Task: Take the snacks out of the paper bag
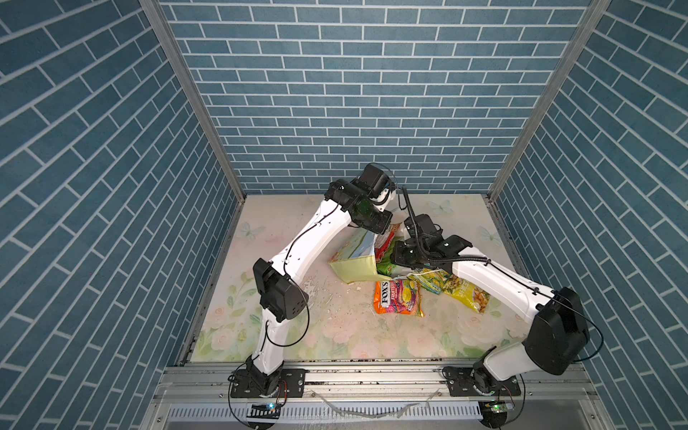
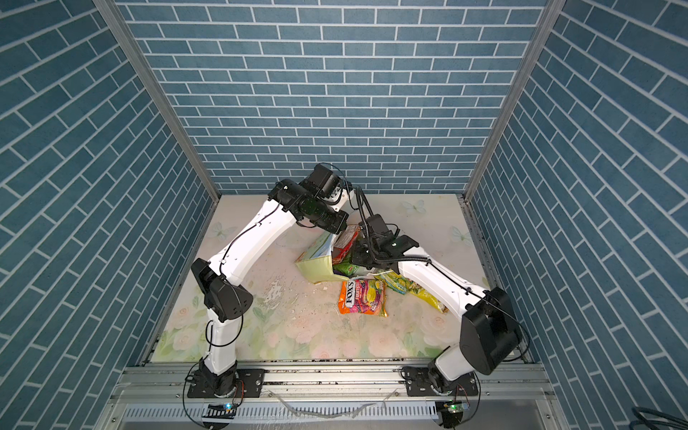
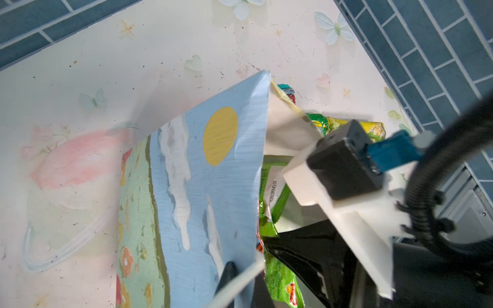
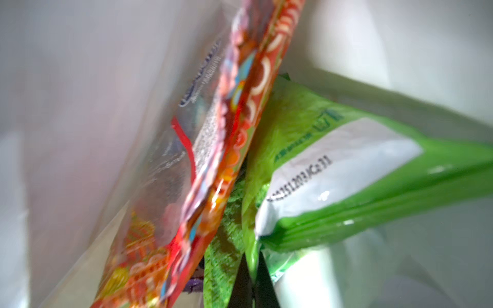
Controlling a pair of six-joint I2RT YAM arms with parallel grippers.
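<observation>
The painted paper bag (image 3: 205,169) lies on its side mid-table, its mouth toward the right. At the bag's upper edge is my left gripper (image 1: 385,228); in the left wrist view the wall runs between its fingertips, one dark finger (image 3: 227,277) showing in front, so it appears shut on the bag. Inside the mouth, my right gripper is shut on the pinched edge of a green snack bag (image 4: 328,169) with a white printed patch. A clear-and-red snack packet (image 4: 205,169) stands close to its left, still within the paper bag.
An orange FOX'S packet (image 1: 398,296) lies in front of the mouth. Yellow packets (image 1: 467,292) lie to the right, partly under the right arm. The table's left side (image 1: 251,236) and front are clear. Blue brick walls enclose the table.
</observation>
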